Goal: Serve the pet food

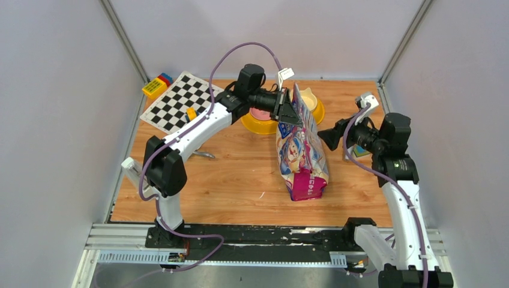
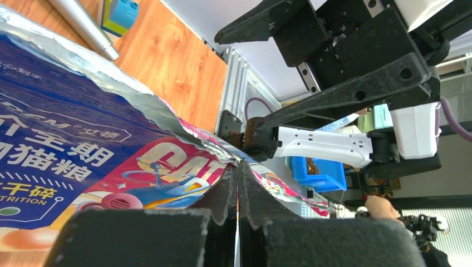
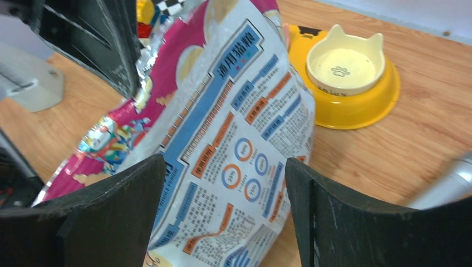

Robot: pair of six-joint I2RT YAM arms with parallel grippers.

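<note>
A big pet food bag [image 1: 303, 165] [image 2: 72, 144] [image 3: 234, 156] stands in mid-table, partly hiding the yellow double feeder [image 1: 257, 125] behind it, with a cream cat bowl [image 3: 346, 65] and a pink bowl [image 1: 261, 113]. My left gripper [image 1: 285, 114] is shut on the bag's crimped top edge. My right gripper [image 1: 324, 138] stands just right of the bag, its fingers apart with the bag in view between them; no contact is clear.
A chessboard [image 1: 180, 102] and toy bricks [image 1: 155, 87] lie at the back left. A metal cylinder [image 3: 445, 183] lies right of the bag. The front middle of the table is fairly clear.
</note>
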